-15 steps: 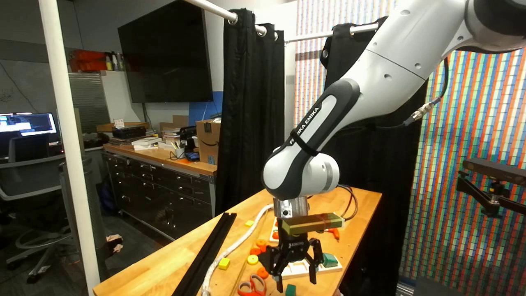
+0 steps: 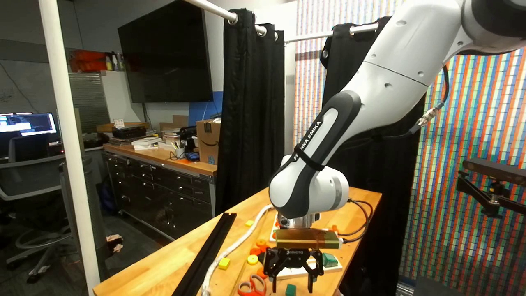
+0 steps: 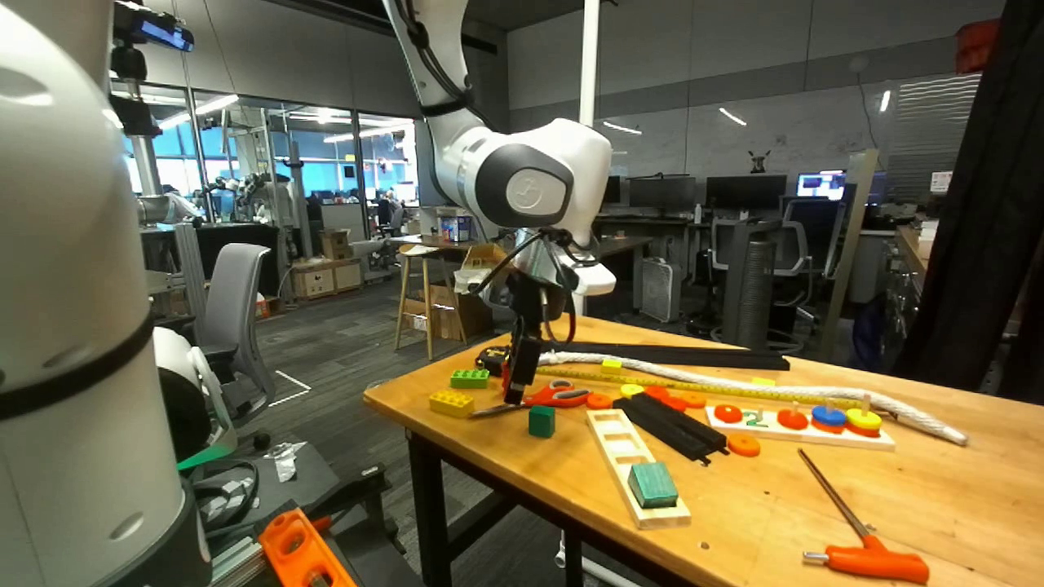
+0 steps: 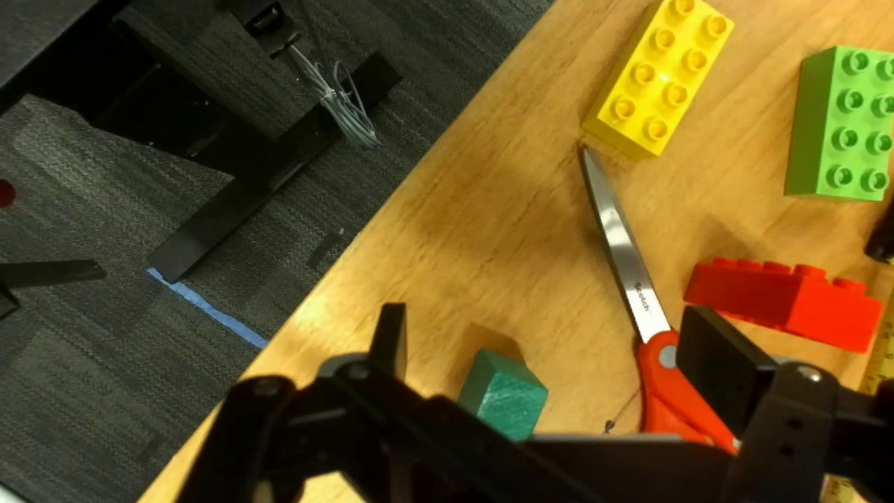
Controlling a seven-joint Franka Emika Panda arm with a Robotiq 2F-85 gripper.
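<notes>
My gripper (image 2: 292, 290) is open, pointing down above the front part of the wooden table, with nothing held. In the wrist view a small dark green block (image 4: 505, 395) shows low between its two fingers, nearer the left one; the gripper is above it. That same green block (image 3: 541, 421) sits near the table edge in exterior view 2. Red-handled scissors (image 4: 626, 260) lie by the right finger, partly hidden by it. Beyond are a yellow brick (image 4: 662, 79), a light green brick (image 4: 840, 123) and a red brick (image 4: 783, 302).
A pale wooden tray (image 3: 616, 436) carries a larger green block (image 3: 652, 485). Behind it lie black track pieces (image 3: 670, 425), a ring-peg board (image 3: 798, 427), a white rope (image 3: 763, 380) and a yellow tape measure (image 3: 685, 382). An orange-handled tool (image 3: 871, 559) is at the near right.
The arm has come lower and my gripper has turned, its fingers now level with each other in exterior view 1. The objects on the table appear unmoved.
</notes>
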